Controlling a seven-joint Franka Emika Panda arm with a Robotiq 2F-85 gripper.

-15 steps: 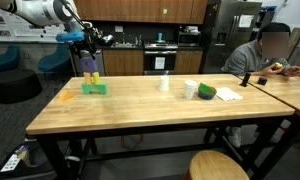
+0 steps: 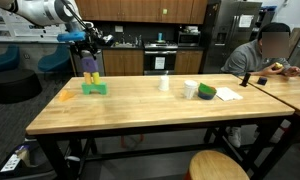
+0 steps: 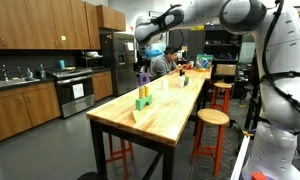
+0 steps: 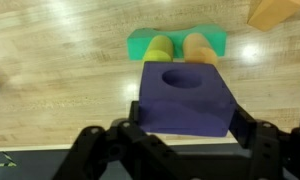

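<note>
A purple block (image 4: 186, 98) with a round hole in its face sits between the fingers of my gripper, which is shut on its sides in the wrist view. Just beyond it, a yellow cylinder (image 4: 157, 47) and an orange cylinder (image 4: 198, 48) stand side by side by a green block (image 4: 140, 44). From exterior view 1, the purple block (image 2: 89, 64) is directly above the cylinders (image 2: 91, 78) and the green base (image 2: 94, 89); whether it touches their tops I cannot tell.
An orange-yellow piece (image 2: 66, 95) lies on the wooden table (image 2: 140, 112) near the green base. Farther right are white cups (image 2: 191, 89), a dark bowl with green at its top and a paper sheet (image 2: 227, 94). A person (image 2: 262, 55) sits at the far right. The table's middle is clear.
</note>
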